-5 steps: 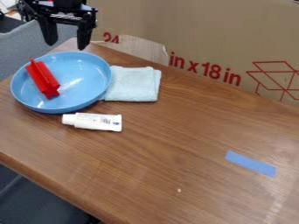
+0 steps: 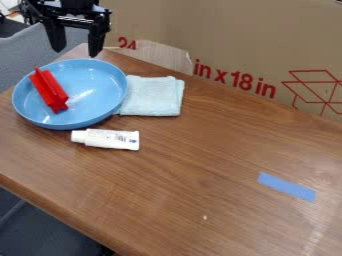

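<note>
My black gripper (image 2: 76,38) hangs open at the top left, above the back edge of a blue plate (image 2: 94,110). A red object (image 2: 51,88) lies in the plate on its left side. A white tube (image 2: 104,139) lies on the wooden table in front of the plate, and a folded pale cloth (image 2: 152,96) lies to the plate's right.
A cardboard box (image 2: 254,50) stands along the back of the table. A blue tape strip (image 2: 286,186) is on the right of the table (image 2: 201,200), whose middle and front are clear. The table's edge runs along the lower left.
</note>
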